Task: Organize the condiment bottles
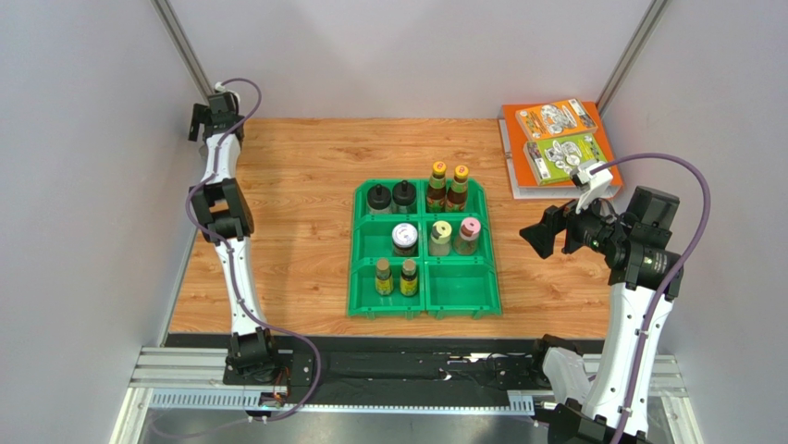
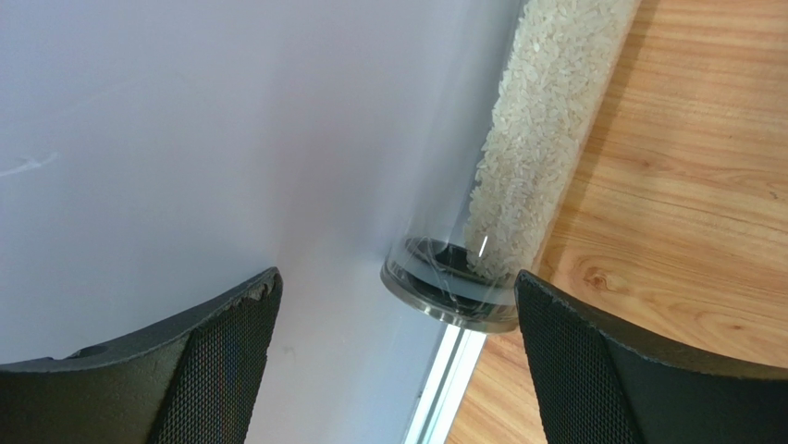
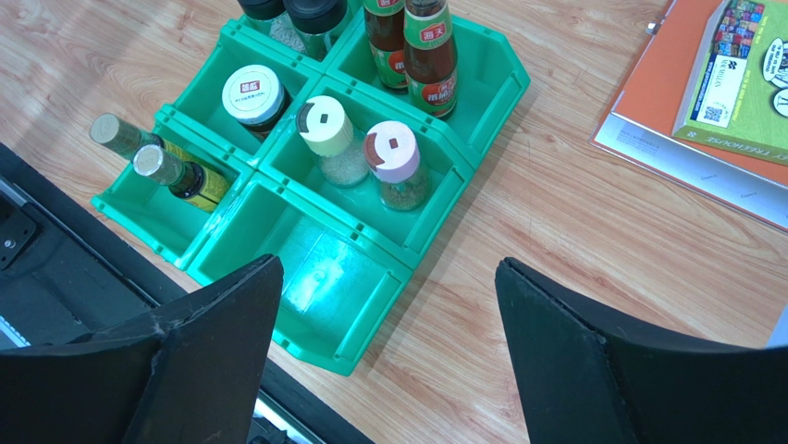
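A green six-compartment tray (image 1: pixel 460 291) holds condiment bottles: two dark-capped jars (image 1: pixel 378 199), two brown sauce bottles (image 1: pixel 437 190), a white-lidded jar (image 1: pixel 404 236), two shakers (image 1: pixel 440 239) and two small yellow-label bottles (image 1: pixel 408 279); its front-right compartment is empty. My left gripper is open at the back-left by the wall; in its wrist view a clear rice-filled cylinder (image 2: pixel 541 120) with a dark base lies on its side beyond the fingers, largely out of sight in the top view. My right gripper is open right of the tray, above bare table.
Books and a folder (image 1: pixel 560 157) are stacked at the back right. Walls (image 1: pixel 111 185) bound the table on the sides and back. The wooden table (image 1: pixel 305 176) is otherwise clear left of the tray and behind it.
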